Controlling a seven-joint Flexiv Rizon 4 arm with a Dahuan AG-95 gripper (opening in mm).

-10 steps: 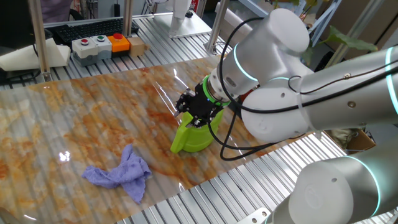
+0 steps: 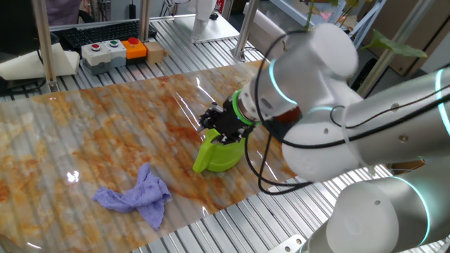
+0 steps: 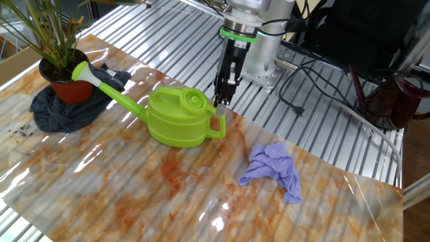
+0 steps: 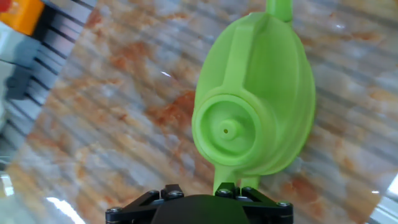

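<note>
A lime-green watering can (image 3: 176, 124) stands upright on the marbled sheet (image 3: 121, 195), its long spout (image 3: 117, 101) pointing toward the plant. My gripper (image 2: 215, 127) is over the can's handle end in exterior view 1, with its fingers spread apart. In the wrist view the can's round cap (image 4: 227, 129) lies just ahead of the gripper, and the handle runs down behind the right-hand finger. Seen from exterior view 2, the gripper (image 3: 222, 101) points down beside the rear handle (image 3: 220, 125). Whether a finger touches the can is unclear.
A crumpled purple cloth (image 3: 273, 169) lies on the sheet. A potted plant (image 3: 70, 87) rests on a dark cloth (image 3: 47, 113). The dark red kettle (image 3: 393, 101) stands at the right, and button boxes (image 2: 116, 53) sit on the slatted table behind. Much of the sheet is bare.
The arm's wrist has shifted a little to the right and lower in exterior view 1, and the gripper has turned slightly. The can and purple cloth have stayed where they were.
</note>
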